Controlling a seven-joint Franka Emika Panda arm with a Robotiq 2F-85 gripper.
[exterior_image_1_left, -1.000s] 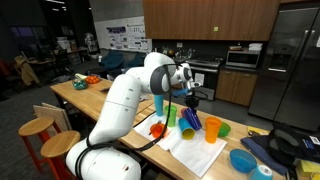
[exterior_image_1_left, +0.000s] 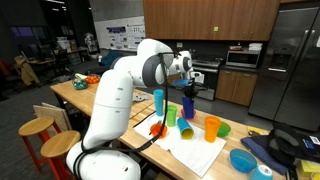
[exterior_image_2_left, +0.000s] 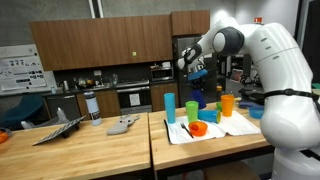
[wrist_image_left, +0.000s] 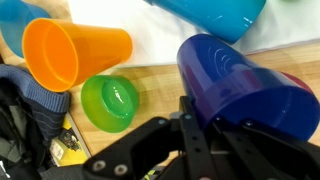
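A dark blue cup (exterior_image_1_left: 188, 108) hangs roughly upright beneath my gripper (exterior_image_1_left: 188, 93) in the first exterior view. In the wrist view the same cup (wrist_image_left: 225, 70) fills the right side, and my gripper is shut on it near its upper end. The second exterior view shows the dark blue cup (exterior_image_2_left: 199, 100) above the other cups on the table. Parts of the gripper's fingers and of the cup's far side are hidden.
A white sheet (exterior_image_1_left: 203, 150) covers part of the wooden table. Close by are a lighter blue cup (wrist_image_left: 215, 12), an orange cup (wrist_image_left: 70, 50) and a green cup (wrist_image_left: 108, 102). Blue bowls (exterior_image_1_left: 242, 160) and dark cloth (exterior_image_1_left: 275, 150) lie at the right.
One second ago the dark blue cup was tilted and lower, close to the lighter blue cup. It has since swung upright and risen, held by the gripper.
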